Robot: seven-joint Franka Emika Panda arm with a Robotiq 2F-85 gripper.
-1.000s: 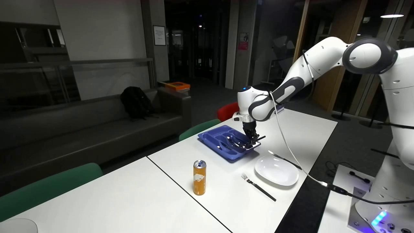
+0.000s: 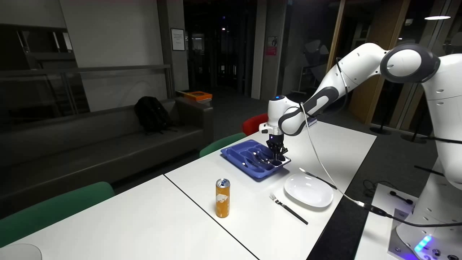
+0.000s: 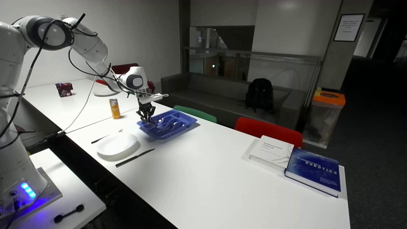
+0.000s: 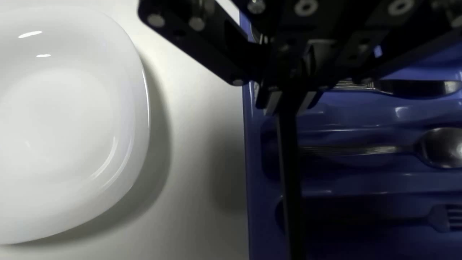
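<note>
A blue cutlery tray [image 2: 241,158] lies on the white table with several utensils in its compartments. Over its end nearer the plate is my gripper, shut on a long black handle [image 4: 291,186]. That handle runs down the wrist view, across the tray's compartments; the utensil's other end cannot be seen. Below it in the tray lie a spoon [image 4: 441,147] and a fork [image 4: 446,218], each in its own slot, and another metal utensil [image 4: 415,88] near the fingers. Whether the held piece touches the tray is unclear.
Beside the tray stands a white plate [image 2: 308,190], with a fork [image 2: 289,209] on one side and a knife [image 2: 318,178] on the other. An orange can [image 2: 222,198] stands nearby. Two books [image 3: 292,162] lie at the table's far end, with bare tabletop between.
My gripper has shifted slightly left in exterior view 1 and changed its angle. The black handle that stuck out to its right no longer shows there as clearly.
</note>
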